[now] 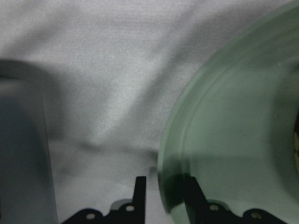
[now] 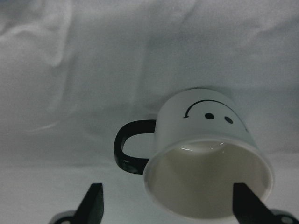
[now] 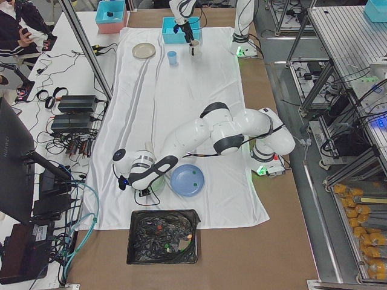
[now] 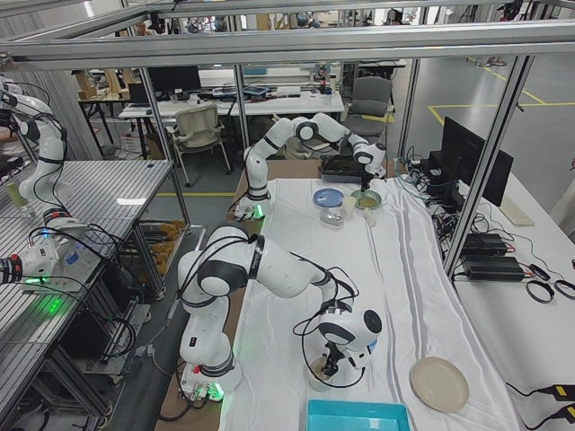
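Note:
In the left wrist view a green plate [image 1: 233, 130] fills the right; my left gripper is at its rim, one finger over the table cloth, the other at the rim; whether it grips is unclear. In the right wrist view a white smiley mug [image 2: 205, 116] with black handle sits below my right gripper, which is open, one finger over the mug's mouth and the other over the cloth to the left in that view. A blue plate [image 3: 187, 180], a beige plate [image 4: 439, 386] and a blue cup [image 3: 172, 58] are on the cloth.
A black tray [image 3: 163, 260] lies beyond the cloth beside the left arm. A turquoise bin [image 4: 358, 415] is near the right arm. The cloth's middle [image 3: 187, 84] is mostly clear.

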